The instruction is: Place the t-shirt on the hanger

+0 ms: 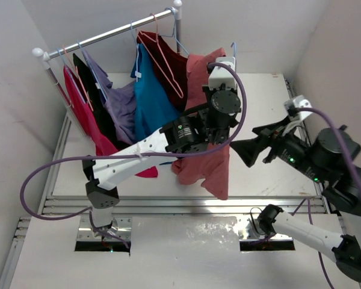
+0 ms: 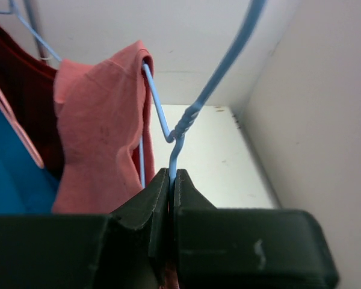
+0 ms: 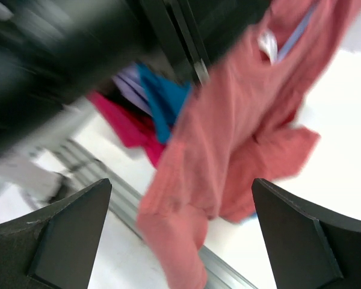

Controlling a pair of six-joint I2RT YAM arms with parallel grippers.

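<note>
The pink T-shirt (image 1: pixel 204 171) hangs on a light blue hanger (image 2: pixel 208 84), draping down behind my left arm in the top view. In the left wrist view my left gripper is shut on the hanger's stem just below its twisted neck, with the shirt behind it. My right gripper (image 1: pixel 256 141) stands open to the right of the shirt; in the right wrist view the pink cloth lies between and beyond its fingers, apparently not grasped.
The rail (image 1: pixel 108 34) at back left carries red, black, purple, teal and maroon garments (image 1: pixel 154 96) on hangers. A white wall (image 1: pixel 331 54) bounds the right side. The white board (image 1: pixel 265 180) is mostly clear at right.
</note>
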